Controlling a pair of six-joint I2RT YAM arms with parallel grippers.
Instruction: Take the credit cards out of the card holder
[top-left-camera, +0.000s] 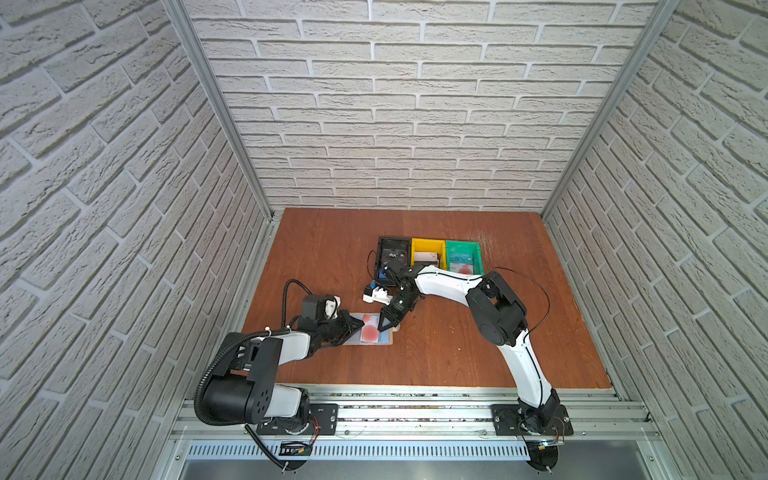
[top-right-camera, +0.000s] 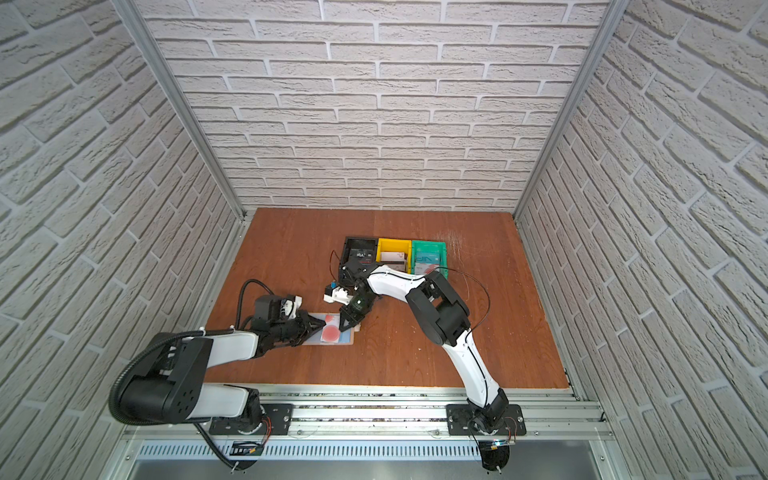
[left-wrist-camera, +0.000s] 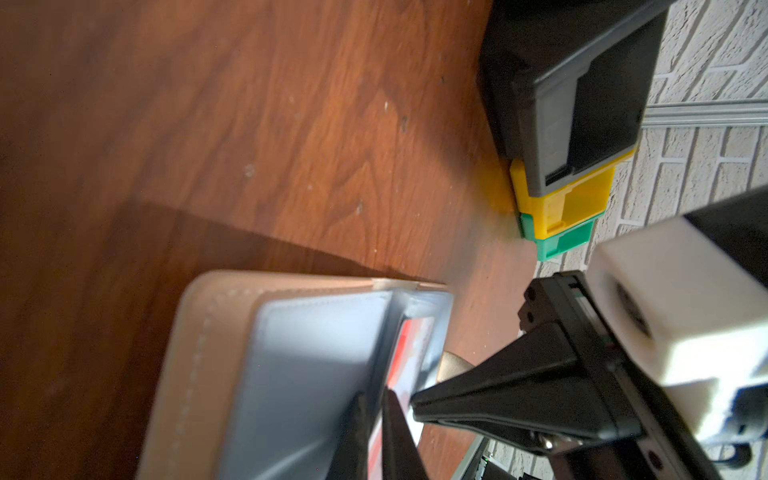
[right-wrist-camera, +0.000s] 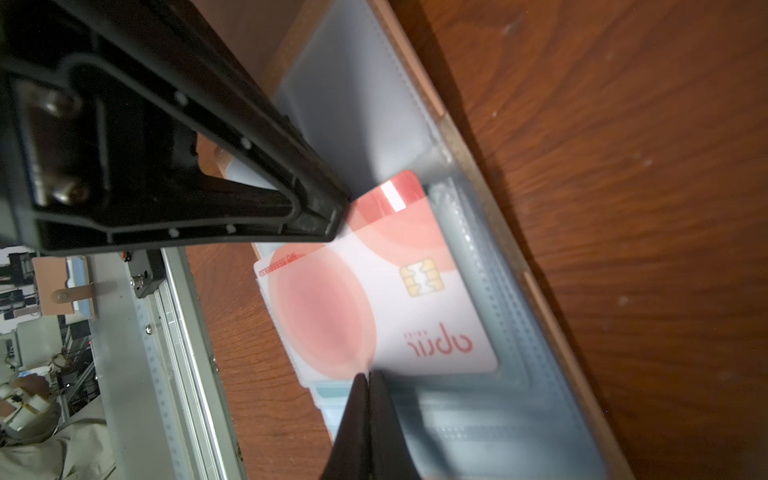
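Observation:
The open card holder (left-wrist-camera: 304, 360), tan with blue-grey pockets, lies on the table between my grippers. A white and red credit card (right-wrist-camera: 376, 296) sits at its pocket, seen in the right wrist view. My left gripper is low at the holder, its tips by the card's red edge; how far its fingers stand apart is hard to judge. My right gripper is shut at the card's edge, nothing visible between its fingers. The other gripper's dark fingers partly cover the holder in each wrist view.
Black (top-left-camera: 394, 244), yellow (top-left-camera: 429, 244) and green (top-left-camera: 473, 256) bins stand at the back centre, behind my right arm. The wooden table (top-left-camera: 504, 344) is clear on the right and at the back left.

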